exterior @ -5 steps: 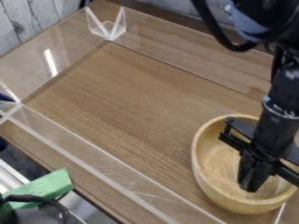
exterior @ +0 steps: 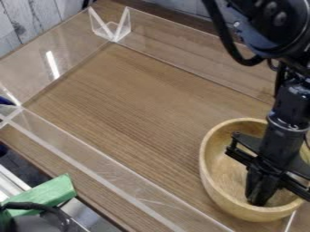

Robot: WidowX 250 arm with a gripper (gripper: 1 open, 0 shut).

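Observation:
A light wooden bowl (exterior: 219,169) sits at the lower right of the wooden table. My black gripper (exterior: 260,186) points down into it from above, its fingers low inside the bowl and looking shut. I see nothing held between them, though the bowl's inside is partly hidden behind the gripper.
The table (exterior: 133,109) is bare to the left of the bowl, bordered by clear plastic strips. A clear bracket (exterior: 111,27) stands at the back left. A green object (exterior: 43,198) with a black cable lies off the table at the lower left.
The gripper has sunk a little deeper into the bowl and shifted slightly. The bowl stays about where it was.

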